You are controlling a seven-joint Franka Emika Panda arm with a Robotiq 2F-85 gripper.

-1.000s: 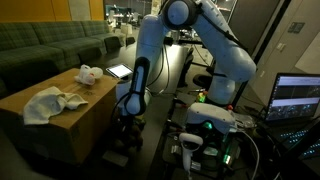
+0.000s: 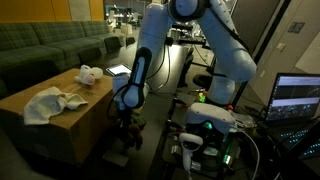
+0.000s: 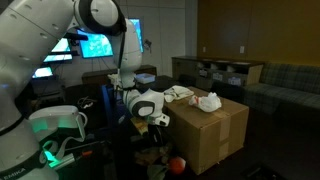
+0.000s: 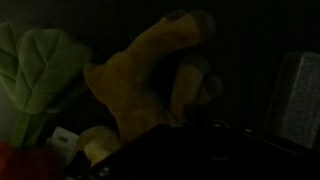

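Note:
A brown plush toy [image 4: 140,75] with stubby limbs fills the middle of the dim wrist view, and its lower part runs in at my gripper. The fingers look shut on it, though the fingers are mostly lost in the dark. In exterior view 2 my gripper [image 3: 155,131] points down just above the brown plush toy [image 3: 152,155], low beside the cardboard box. From the other side, in exterior view 1, the gripper [image 2: 126,112] hangs in shadow, and what it holds is hard to make out.
Left in the wrist view lie a green leafy plush [image 4: 45,70] and something red [image 4: 25,162]; a grey block [image 4: 298,98] stands at right. A red ball [image 3: 178,165] is near the toy. The cardboard box [image 3: 212,140] bears a white cloth [image 2: 52,105].
The arm has risen slightly over the last second, and the gripper sits a little higher and farther left in exterior view 1. The box and the cloth have stayed put.

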